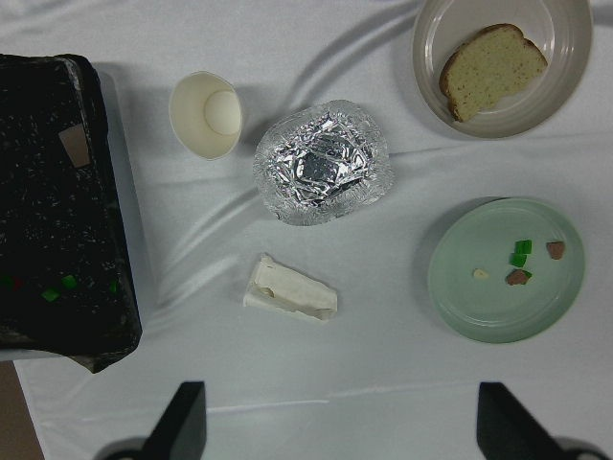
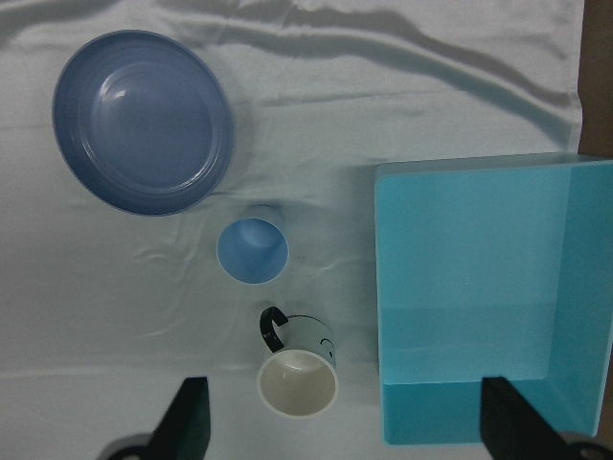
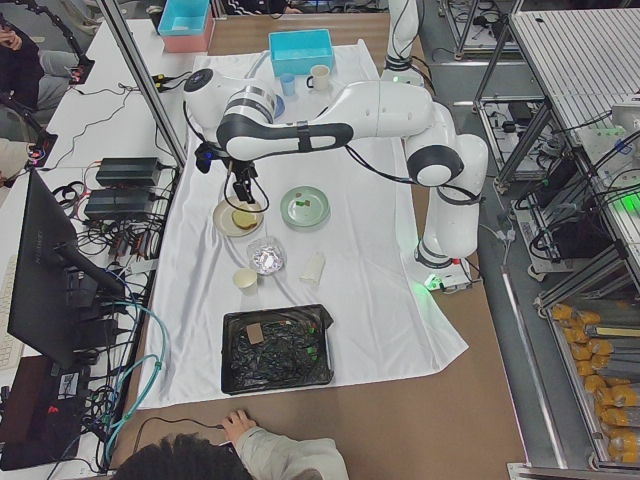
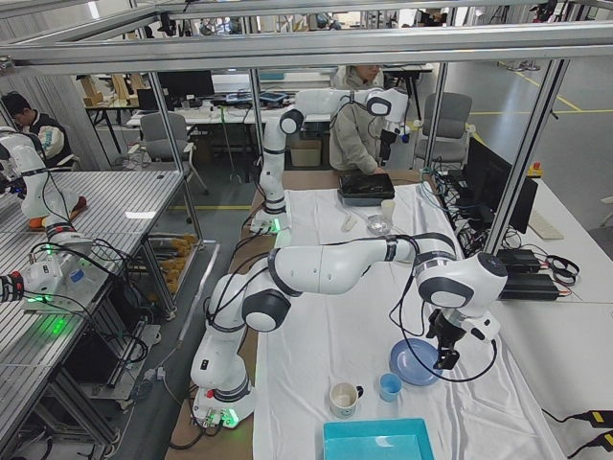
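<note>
My left gripper hangs open over the cloth, nothing between its fingers. Below it in the left wrist view lie a beige plate (image 1: 431, 67) with a bread slice (image 1: 490, 69), a green plate (image 1: 488, 297) with small food bits, crumpled foil (image 1: 323, 163), a paper cup (image 1: 206, 115), a white wrapper (image 1: 290, 290) and a black tray (image 1: 57, 211). My right gripper also hangs open and empty, above a blue plate (image 2: 144, 125), a blue cup (image 2: 252, 247), a white mug (image 2: 297, 369) and a turquoise bin (image 2: 469, 268).
A monitor (image 3: 55, 270) and cables line one side of the table, metal frames (image 3: 570, 90) the other. A person (image 3: 280, 455) stands at the black tray's end. Bare cloth surrounds the items.
</note>
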